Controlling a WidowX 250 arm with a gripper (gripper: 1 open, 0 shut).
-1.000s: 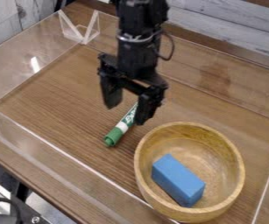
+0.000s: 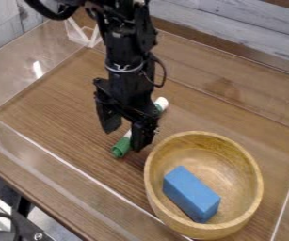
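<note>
My black gripper [image 2: 126, 120] stands open over a slim white-and-green tube [image 2: 120, 148] lying on the wooden table, its fingers on either side of the tube's middle, partly hiding it. The green end shows below the gripper and the white end above and to the right.
A round tan bowl [image 2: 242, 165] holding a blue box [image 2: 191, 193] is at the lower right, close beside the tube. The table [image 2: 53, 113] is clear to the left and at the upper right. A clear plastic edge runs along the left.
My gripper has moved down and slightly left in the picture, onto the tube, covering more of it. The bowl and box have not moved.
</note>
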